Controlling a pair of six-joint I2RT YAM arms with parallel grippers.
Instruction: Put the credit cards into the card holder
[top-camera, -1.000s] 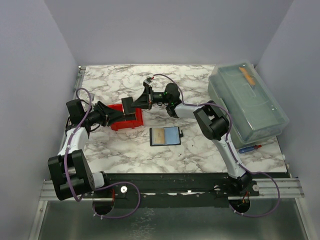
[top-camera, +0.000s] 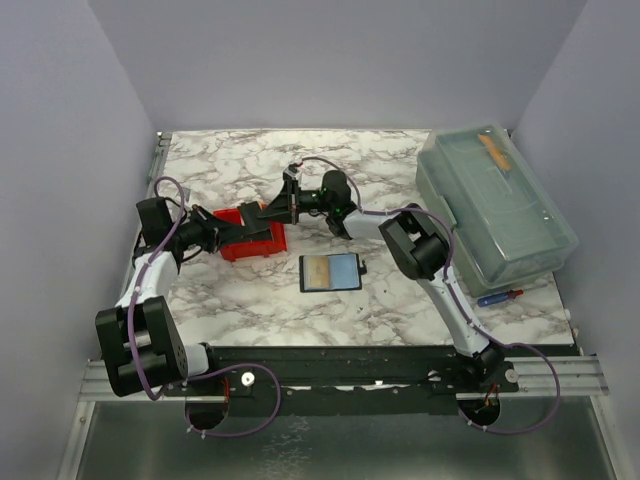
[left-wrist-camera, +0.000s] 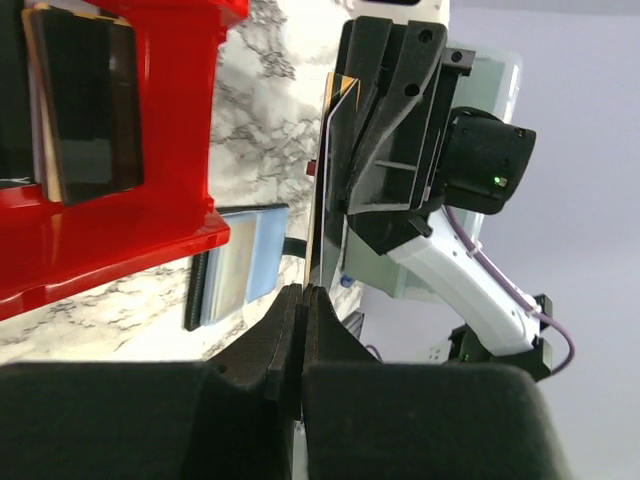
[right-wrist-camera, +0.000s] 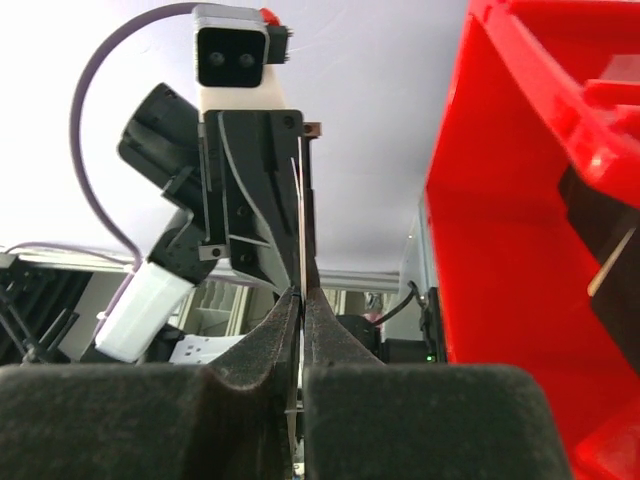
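Between my two grippers, over the red box (top-camera: 234, 250), thin cards (left-wrist-camera: 337, 110) stand on edge in the left wrist view. My left gripper is shut on the cards at their near end; my right gripper (top-camera: 278, 210) faces it from the other side, also shut at the cards. In the right wrist view the cards (right-wrist-camera: 300, 230) show as thin lines running into the fingertips. More dark cards (left-wrist-camera: 90, 110) stand inside the red box. The open card holder (top-camera: 343, 271), with tan and light-blue halves, lies on the table right of the box.
A large translucent lidded box (top-camera: 495, 205) fills the table's right side, with a blue pen-like object (top-camera: 498, 297) beside it. The marble table (top-camera: 420, 310) is clear in front of the card holder and along the back.
My right gripper has moved slightly toward the front and left, closer to the left one. The left gripper has barely moved; the card holder is unchanged.
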